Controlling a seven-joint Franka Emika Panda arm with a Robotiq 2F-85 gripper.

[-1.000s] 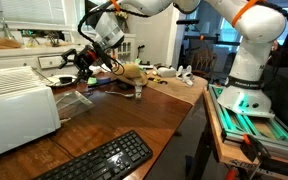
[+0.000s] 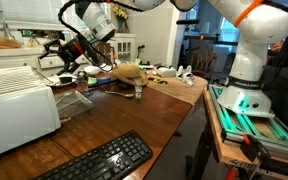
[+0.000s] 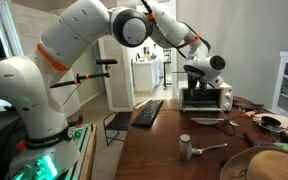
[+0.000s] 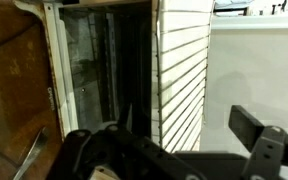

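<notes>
A white toaster oven (image 2: 22, 112) stands on the wooden table, its glass door (image 2: 74, 104) folded down at the front. In exterior view 2 the dark mouth of the oven (image 3: 199, 98) faces the camera, with my gripper (image 3: 196, 80) close to its top. Seen from the wrist, the slatted vents of the oven (image 4: 184, 75) lie below me, and its dark inside is to the left. My gripper is open, its black fingers (image 4: 252, 132) wide apart with nothing between them. Exterior view 1 shows the gripper over the oven's far end.
A black keyboard (image 2: 96, 158) lies in front of the oven. A steel shaker (image 3: 185, 148), a spoon (image 3: 210, 148) and a tan hat (image 3: 264, 163) are on the table. Further utensils and dishes lie towards the back; the table's middle is mostly bare.
In exterior view 1 my gripper has shifted left and somewhat up, from near the door to over the oven. Oven, door and keyboard stay where they were.
</notes>
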